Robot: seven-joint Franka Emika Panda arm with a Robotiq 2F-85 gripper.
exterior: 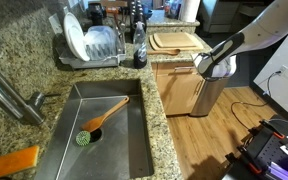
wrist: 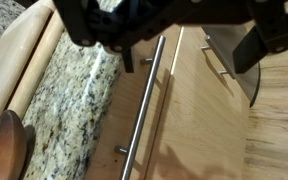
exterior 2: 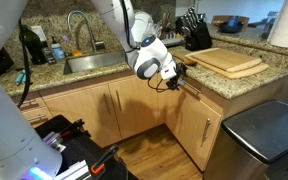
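My gripper is open at the top of the wrist view, its dark fingers set apart with nothing seen held between them. Below and between them runs a long metal bar handle point(wrist: 147, 115) on a light wood drawer front. In exterior view 2 the gripper point(exterior 2: 173, 80) hangs beside the cabinet corner, close to the drawer handle point(exterior 2: 191, 88); whether it touches cannot be told. Exterior view 1 has the gripper point(exterior: 198, 65) in front of the wood cabinet point(exterior: 174, 90), just below the counter edge.
Wooden cutting boards point(exterior: 176, 42) and a wooden spoon point(wrist: 11, 145) lie on the granite counter above. A grey bin point(exterior 2: 259, 130) stands close to the cabinet. The sink point(exterior: 104, 130) holds a wooden spatula and a green scrubber point(exterior: 104, 114). Open floor lies in front.
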